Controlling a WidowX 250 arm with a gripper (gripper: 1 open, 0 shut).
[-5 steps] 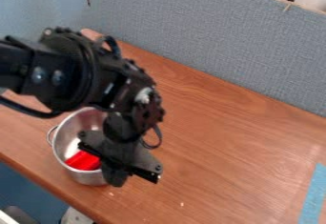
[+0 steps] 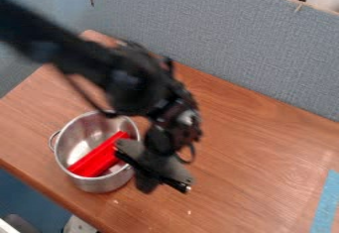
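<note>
A steel pot [image 2: 69, 147] with side handles stands near the left edge of the wooden table, holding a red elongated object [image 2: 97, 158]. The dark, motion-blurred gripper [image 2: 159, 180] hangs at the pot's right side, partly over its rim. It looks shut, and nothing can be seen held in it.
A grey padded panel [image 2: 212, 39] runs along the back. A light blue tape strip [image 2: 326, 202] lies at the right. The table right of the gripper is clear.
The arm and gripper have shifted right and somewhat down in the view, uncovering more of the red object in the pot.
</note>
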